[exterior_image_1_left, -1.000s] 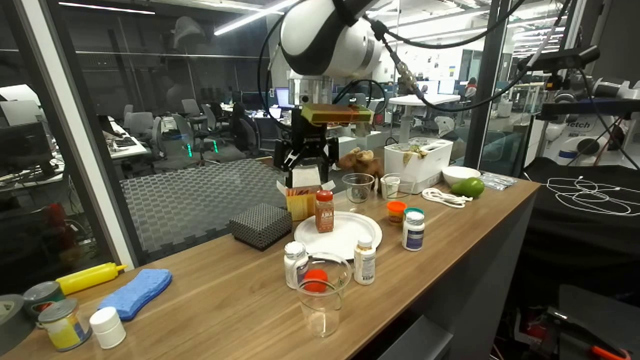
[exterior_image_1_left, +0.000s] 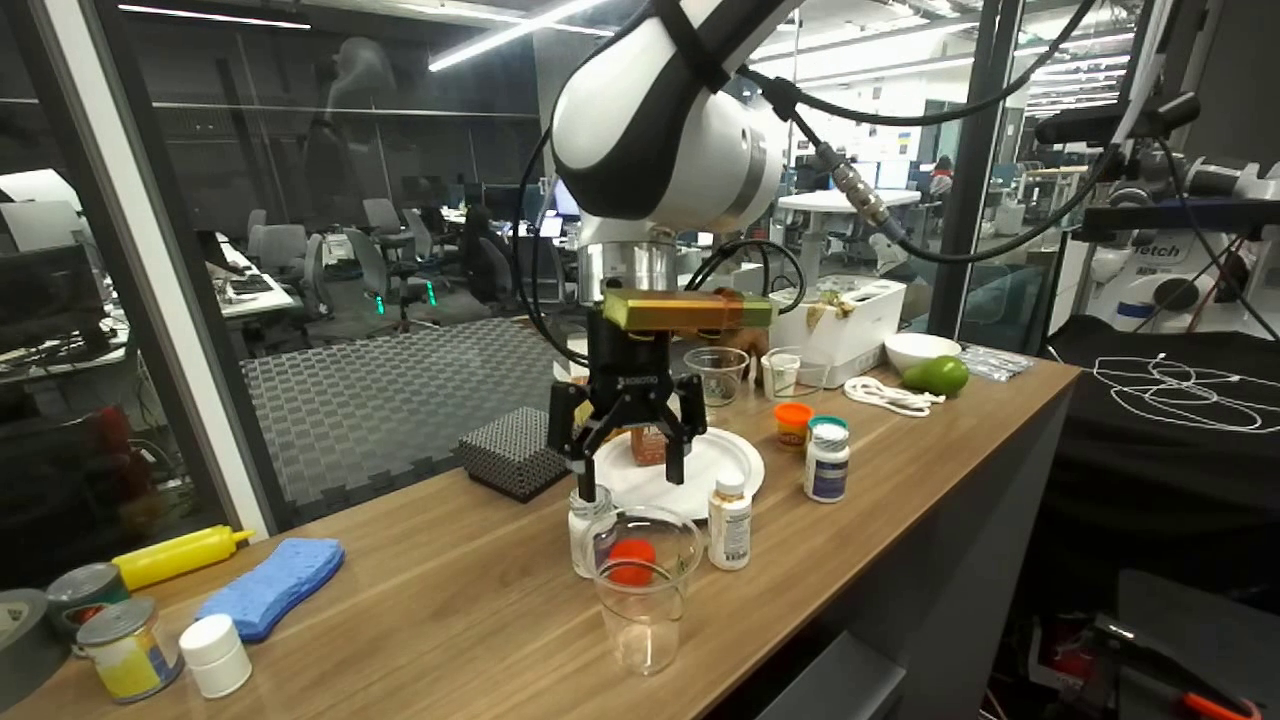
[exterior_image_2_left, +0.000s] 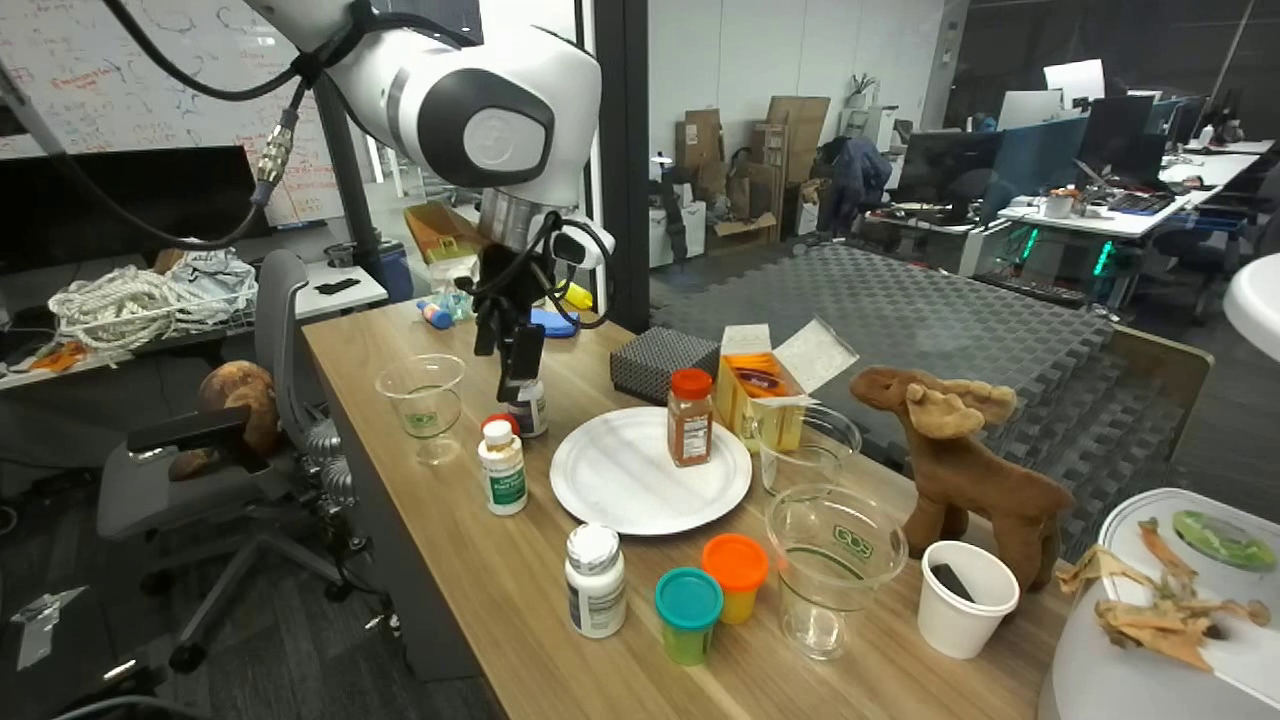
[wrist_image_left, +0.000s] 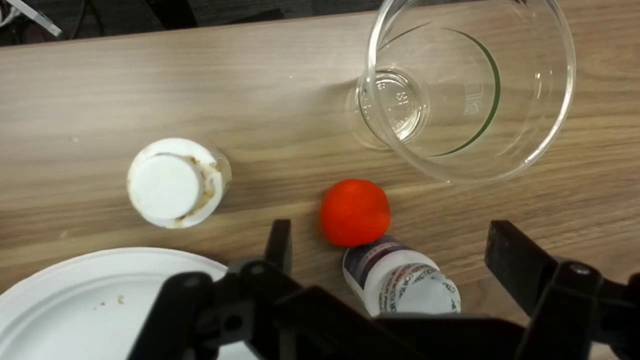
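Observation:
My gripper is open above the counter, its two fingers spread wide with nothing held. In the wrist view, a white pill bottle (wrist_image_left: 414, 288) with a purple label lies between and below the fingers. A red ball-like item (wrist_image_left: 355, 212) touches or nearly touches that bottle. A clear plastic cup (wrist_image_left: 480, 162) stands beside them, toward the counter's edge. Another white-capped bottle (wrist_image_left: 166, 187) is off to the left, near the white plate (wrist_image_left: 114, 264). From exterior view 1, the fingertips hang just over the purple-labelled bottle (exterior_image_1_left: 588, 528), partly hidden behind the cup (exterior_image_1_left: 648, 630).
A red-capped spice jar (exterior_image_2_left: 690, 420) stands on the plate (exterior_image_2_left: 600, 504). Near it are a black textured box (exterior_image_2_left: 654, 364) and an open yellow carton (exterior_image_2_left: 768, 414). More cups, tubs and a toy moose (exterior_image_2_left: 972, 468) fill one end. Bare wood lies toward the blue sponge (exterior_image_1_left: 270, 584).
The arm has come down and nearer to exterior view 1, bringing the gripper from above the carton to over the purple-labelled bottle. The objects on the counter have not moved.

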